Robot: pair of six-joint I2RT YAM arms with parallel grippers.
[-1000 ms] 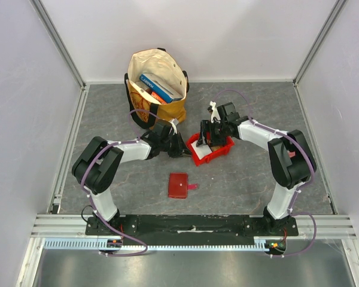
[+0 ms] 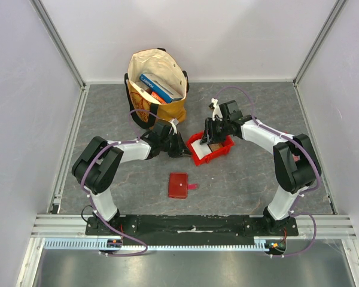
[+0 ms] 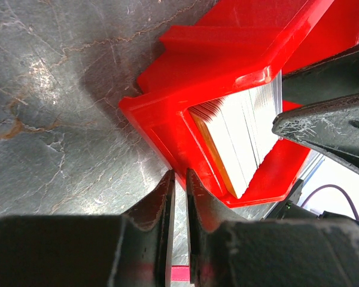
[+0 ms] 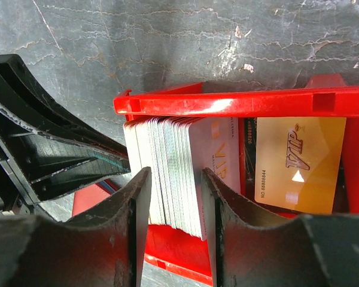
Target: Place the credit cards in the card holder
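A stack of cards (image 4: 167, 173) stands on edge in one compartment of the red box (image 2: 219, 158), a pale purple card face (image 4: 215, 146) at its right end. My right gripper is part open over this stack, one finger toward each side; whether the fingertips touch the cards cannot be made out. At the box's near left corner, my left gripper is shut on the red wall. The dark red card holder (image 2: 178, 186), with a pink tab (image 2: 192, 186), lies flat on the table in front of the box.
Another compartment of the box holds a gold card (image 4: 299, 161). A yellow bag (image 2: 175, 112) with books stands behind the left arm. Grey tabletop is bare around the card holder and at the front right.
The right gripper's fingers have come closer together above the card stack, and the right arm has shifted slightly. The left arm, box and card holder look unmoved.
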